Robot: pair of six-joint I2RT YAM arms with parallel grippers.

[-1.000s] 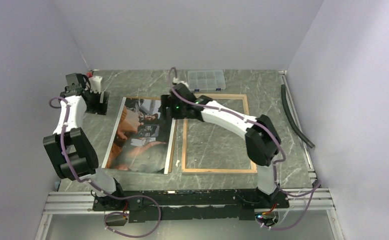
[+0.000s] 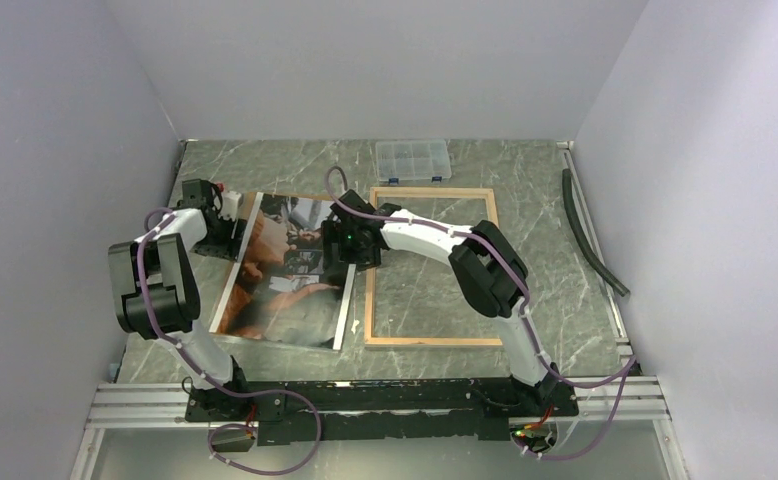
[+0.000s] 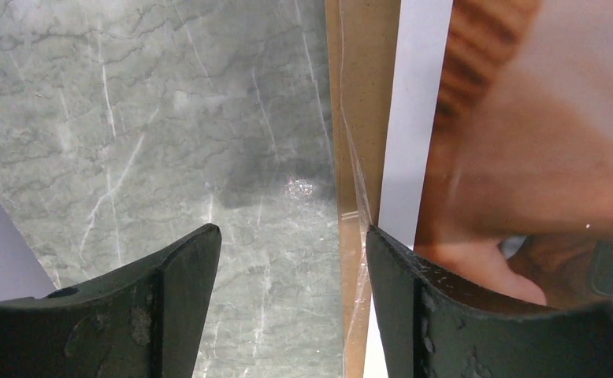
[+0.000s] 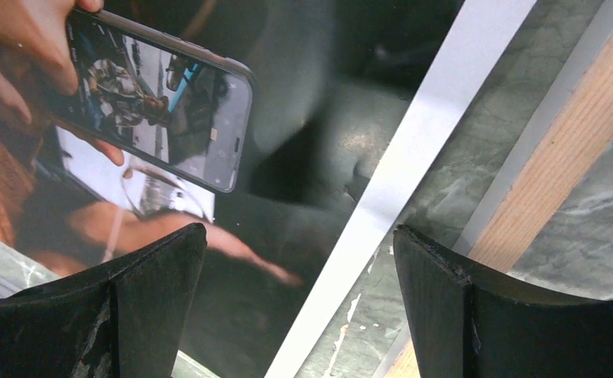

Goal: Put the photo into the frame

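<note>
The photo (image 2: 290,275), with a white strip along each side, lies flat on a brown backing board (image 3: 358,157). That board peeks out along the photo's left side. Right of the photo lies the empty wooden frame (image 2: 435,342). My left gripper, part open, is at the left edge; its right finger (image 3: 398,272) is against or very close to the board and a thin clear edge there. Over the photo's right white strip, my right gripper stands open, one finger above the picture and the other in the gap beside the wooden frame. Neither grips anything.
A clear divided box (image 2: 412,160) sits behind the wooden frame. Along the right side runs a dark tube (image 2: 587,240). Bare grey table (image 2: 550,270) shows inside and to the right of the frame.
My left gripper came down and rightward to the photo's edge. The photo shifted slightly right, so the board shows on its left instead of its right. My right gripper lowered.
</note>
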